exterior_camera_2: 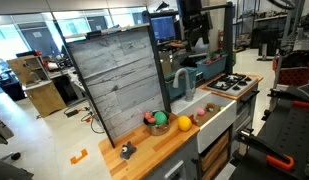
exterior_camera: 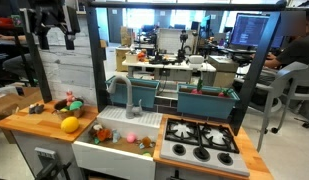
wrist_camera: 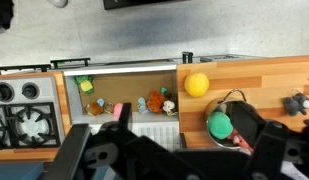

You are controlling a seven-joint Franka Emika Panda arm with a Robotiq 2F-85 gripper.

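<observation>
My gripper point(exterior_camera: 56, 44) hangs high over the left end of the counter, open, with nothing between its fingers. In the wrist view its dark fingers point(wrist_camera: 110, 152) spread wide along the lower edge. Below lies a white sink point(exterior_camera: 104, 160) holding several small colourful toys, among them a red one point(wrist_camera: 154, 101) and a green-and-yellow one point(wrist_camera: 84, 83). On the wooden counter point(exterior_camera: 34, 121) rest a yellow round item point(wrist_camera: 197, 84) and a pot point(wrist_camera: 240, 107) with a green item point(wrist_camera: 220, 125) in it. A small dark item point(wrist_camera: 297, 103) lies farther along.
A curved faucet point(exterior_camera: 129, 90) rises behind the sink. The stove point(exterior_camera: 202, 145) is on its right. Two teal bins point(exterior_camera: 204, 104) hang behind, and a grey plank panel point(exterior_camera: 69, 72) stands behind the left counter. Dark posts frame the station.
</observation>
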